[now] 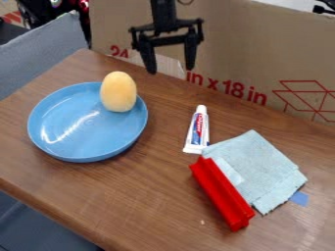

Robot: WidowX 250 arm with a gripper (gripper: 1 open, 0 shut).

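My black gripper [167, 57] hangs high at the top middle of the view, open, with nothing between its fingers, in front of the cardboard. Below it on the wooden table, a pale orange egg-shaped object [118, 90] rests on a blue plate [72, 132]. A white toothpaste tube [198, 130] lies to the right of the plate. At the lower right a red oblong object [222, 196] lies against a folded light blue-grey cloth [262, 169].
A cardboard wall [262, 54] with red printing stands along the back. A grey padded surface [33, 69] borders the table at left. The front middle of the table is clear.
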